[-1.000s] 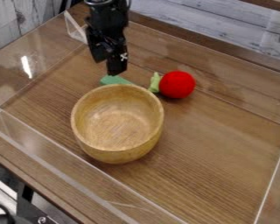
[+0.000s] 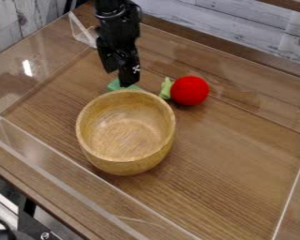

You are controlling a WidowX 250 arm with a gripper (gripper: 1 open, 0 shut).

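Note:
My black gripper [image 2: 123, 73] hangs at the top centre of the camera view, fingers pointing down, just above a small green object [image 2: 123, 86] behind a wooden bowl [image 2: 125, 150]. The fingers look parted, with nothing visible held; the green object is partly hidden by the gripper. A red tomato-like ball [image 2: 190, 90] lies to the right, with a pale green piece [image 2: 167, 90] at its left side.
The wooden table [image 2: 240, 169] is clear on the right and at the near right. A transparent panel or edge runs along the left, and a raised border lines the back right.
The gripper has moved slightly downward and right toward the small green object, which is now more covered by it. The bowl and red ball stay in place.

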